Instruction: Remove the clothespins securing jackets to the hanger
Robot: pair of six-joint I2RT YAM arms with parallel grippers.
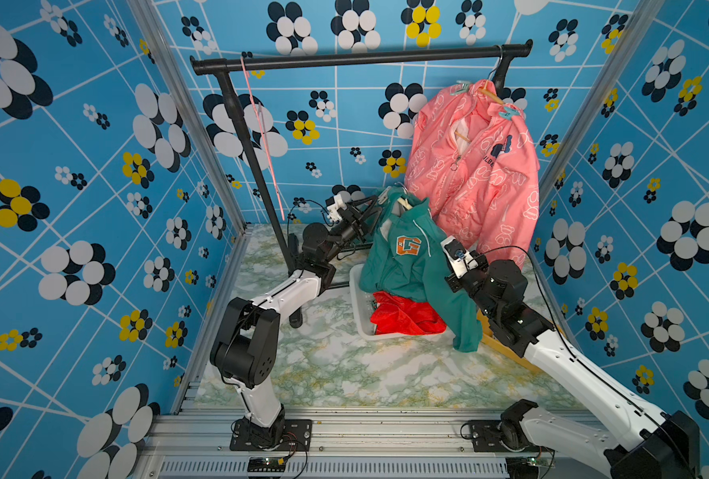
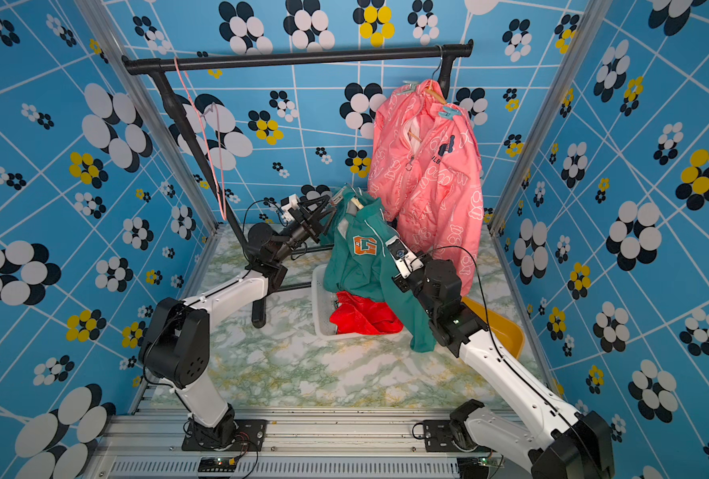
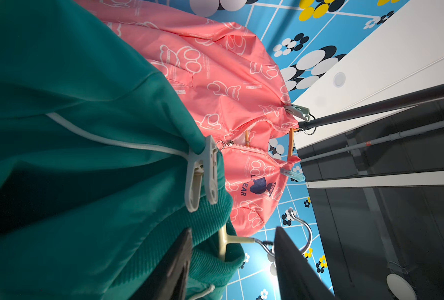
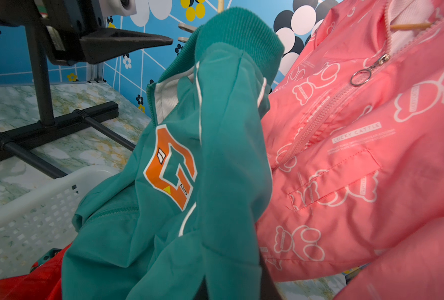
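The green jacket hangs slack over the basket, on a hanger whose metal hook sticks out beside the collar. My left wrist view shows a grey clothespin clipped to the jacket's green fabric. My left gripper stands open close to this collar, its fingers apart and the clothespin just beyond them. My right gripper is shut on the green jacket toward its right side; the fabric mostly covers its fingertips. Behind hangs a pink jacket with a green clothespin and a blue clothespin at its shoulders.
A black rack bar spans the back, with a pink hanger at its left end. Under the green jacket stands a white basket holding red cloth. A yellow container lies at right. The table's front is clear.
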